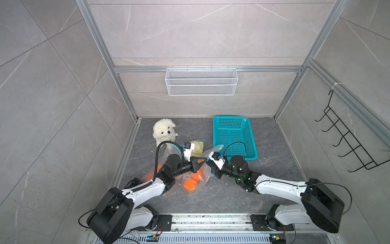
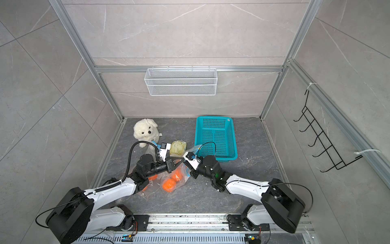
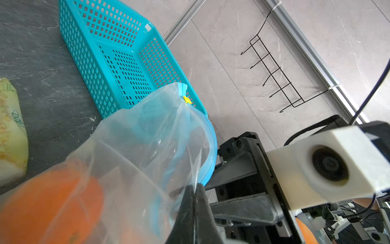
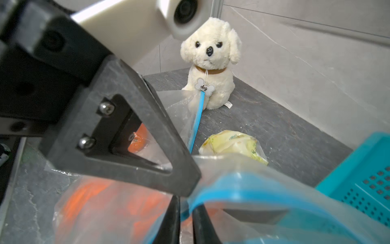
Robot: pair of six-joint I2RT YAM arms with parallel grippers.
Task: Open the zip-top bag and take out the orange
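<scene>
A clear zip top bag [image 1: 178, 185] with a blue zip strip [image 4: 260, 195] lies in front, its mouth gaping toward the basket. Orange fruit shows through the film, one orange [image 1: 190, 185] near the bag's front edge and another [image 3: 50, 205] close to the left wrist camera. At the mouth, my left gripper is shut, with bag film running to its tips. Facing it from the right, my right gripper stands slightly open, its fingers apart by a narrow gap at the blue strip. How much film lies between those fingers is hard to tell.
A teal basket [image 1: 254, 140] stands empty behind the right arm. At the back left sits a white toy dog [image 1: 163, 129]. A yellowish-green wrapped item [image 1: 197, 148] lies just beyond the bag. Bare floor [image 1: 276, 162] stretches to the right of the basket.
</scene>
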